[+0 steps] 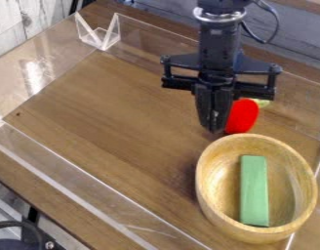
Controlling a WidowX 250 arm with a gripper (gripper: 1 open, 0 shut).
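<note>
My black gripper (215,103) hangs in the upper middle of the view, above the wooden surface and just in front of a red object (244,115), which it partly overlaps. Its fingertips are dark and small, so their state is hard to make out. A yellow bowl (215,195) sits at the lower right with a green block (254,190) lying in it. A small pale yellow-green item is partly hidden behind the gripper at the right.
The wooden surface (98,107) is clear at the left and middle. Clear plastic rails run along its left and lower edges, with a bracket at the upper left.
</note>
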